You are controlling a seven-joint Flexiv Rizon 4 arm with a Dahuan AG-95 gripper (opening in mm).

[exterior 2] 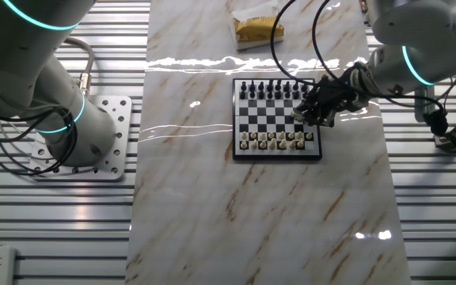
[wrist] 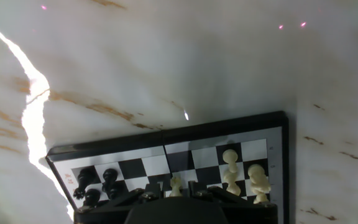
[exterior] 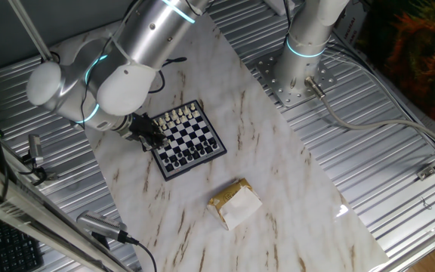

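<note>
The chessboard (exterior: 216, 153) lies flat on the table, with a dark frame and black and white squares. White pieces (exterior 2: 272, 145) stand along one side and black pieces (exterior 2: 274, 89) along the opposite one. Over one edge of the board my gripper reaches in low, its dark fingers (wrist: 194, 188) pointing at the squares. A single white chess piece (wrist: 176, 185) shows between the fingertips, apart from the other white ones. Whether the fingers press on it or merely stand around it cannot be told, and its base is hidden by the gripper.
A gold and white packet (exterior: 234, 204) lies on the marbled table (exterior: 293, 204), clear of the board. Black cables (exterior 2: 323, 47) hang near the gripper in the second exterior view. My own base (exterior: 297, 79) stands beside the table. Much of the tabletop is bare.
</note>
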